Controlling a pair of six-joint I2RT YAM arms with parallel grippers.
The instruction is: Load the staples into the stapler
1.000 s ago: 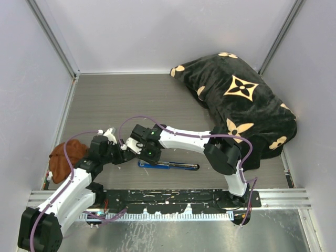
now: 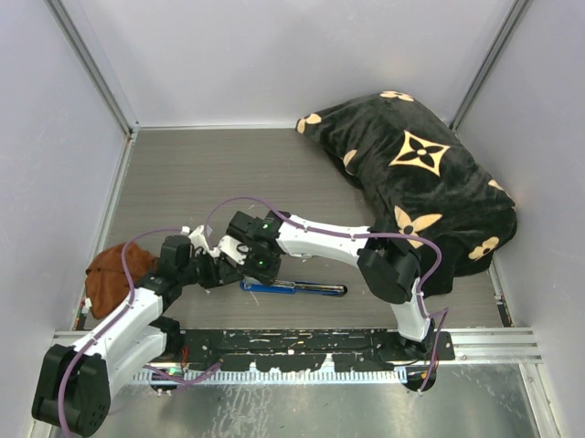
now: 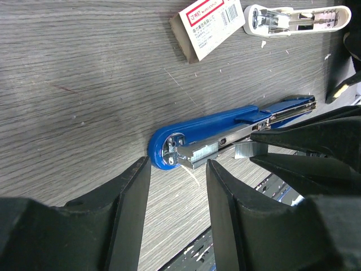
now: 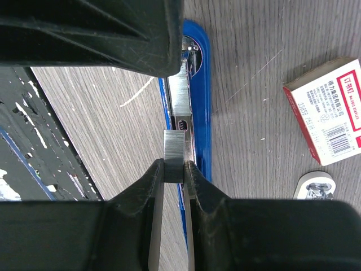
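The blue stapler (image 2: 311, 288) lies opened out on the table, its magazine channel facing up. Inside the channel, a row of silver staples (image 3: 204, 152) sits at the front end, by the metal anvil plate (image 3: 172, 148). A second short strip of staples (image 4: 174, 148) is pinched upright between the fingertips of my right gripper, just above the channel. Whether that strip touches the channel I cannot tell. My left gripper stands open at the stapler's front end, nothing between its fingers; one dark finger (image 4: 130, 39) crosses the top of the right wrist view.
A red and white staple box (image 3: 208, 25) lies behind the stapler. Close by is a small white stapler (image 3: 299, 21). A brown cloth (image 2: 114, 278) is at the left, a dark patterned blanket (image 2: 420, 182) at the right. Bare table (image 2: 238, 169) stretches behind the arms.
My left arm has shifted slightly to the right, toward the stapler's front end. The right arm and the stapler look almost unmoved.
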